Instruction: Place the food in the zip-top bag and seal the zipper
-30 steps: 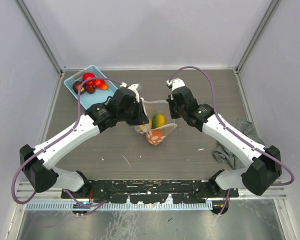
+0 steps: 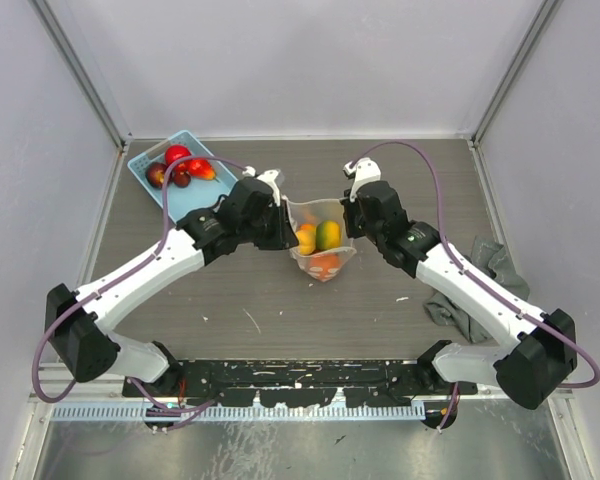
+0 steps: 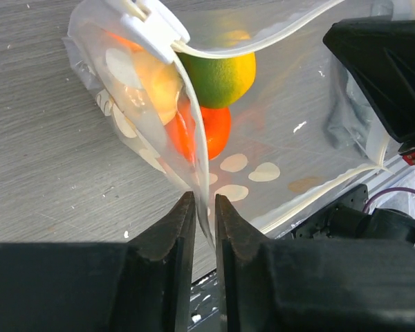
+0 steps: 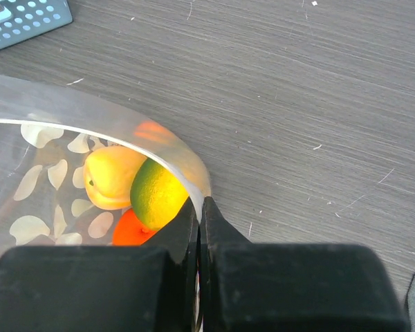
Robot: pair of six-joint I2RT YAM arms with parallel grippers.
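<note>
The clear zip bag (image 2: pixel 305 212) hangs with its mouth spread between my two grippers. Yellow fruit (image 4: pixel 113 177), a green-yellow mango (image 4: pixel 157 195) and an orange-red item (image 4: pixel 130 229) lie inside it. In the left wrist view, the bag's white rim (image 3: pixel 202 149) runs into the narrow gap between the fingers of my left gripper, which stands slightly open around it. A white zipper slider (image 3: pixel 156 29) sits further along that rim. My right gripper is shut on the opposite rim corner of the bag.
At the back left, a light blue basket (image 2: pixel 182 202) contains several red and dark items. Grey cloth (image 2: pixel 465 315) lies crumpled at the right. Bare tabletop (image 2: pixel 250 320) shows in front of the bag.
Over the last second the right gripper moved slightly right with its bag corner, and the bag with its food shifted right. The left gripper has barely moved.
</note>
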